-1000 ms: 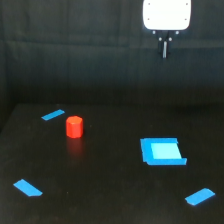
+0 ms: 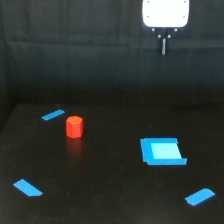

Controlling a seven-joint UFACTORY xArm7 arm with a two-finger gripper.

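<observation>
A small red block (image 2: pixel 74 127) stands on the dark table at the left, clear of everything around it. On the right lies a pale square (image 2: pixel 165 151) bordered by blue tape (image 2: pixel 146 150), with nothing on it. High at the top right hangs my white gripper (image 2: pixel 164 50), above and behind the square and far from the red block. Its fingers show only as a thin, small shape, too small to tell whether they are apart. No object is visible at their tips.
Short blue tape strips mark the table at the back left (image 2: pixel 53 115), front left (image 2: pixel 27 188) and front right (image 2: pixel 200 197). Behind the table hangs a black curtain (image 2: pixel 80 60). Bare table separates the block from the square.
My gripper sits slightly higher and a touch further left than before, and its finger shape looks thinner. The red block and the taped square have stayed put.
</observation>
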